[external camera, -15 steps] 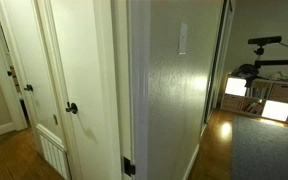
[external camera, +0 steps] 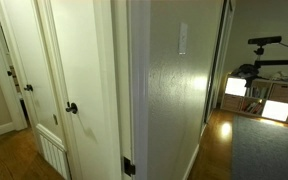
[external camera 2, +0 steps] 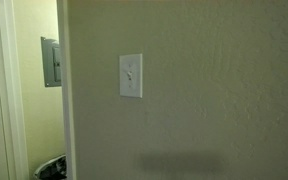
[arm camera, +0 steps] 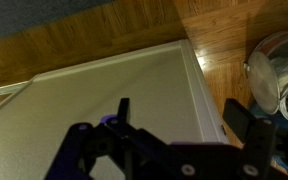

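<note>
In the wrist view my gripper stands open, its two dark fingers wide apart at the bottom of the picture. Nothing shows gripped between them. Beyond the fingertips lies a large pale flat panel or lid [arm camera: 159, 80] with a raised edge, on or over a brown wooden surface [arm camera: 124, 32]. A small purple-blue patch [arm camera: 109, 119] shows beside the left finger. To the right is a round, shiny, clear-looking container [arm camera: 274, 70], cut off by the frame. Neither exterior view shows the gripper.
Exterior view 1 faces white doors [external camera: 87, 60], a wall switch [external camera: 183, 38] and, far right, a lit cube shelf [external camera: 269, 100] with a black device on a stand [external camera: 265, 41] by it. A wall fills most of exterior view 2, with a light switch [external camera 2: 131, 75].
</note>
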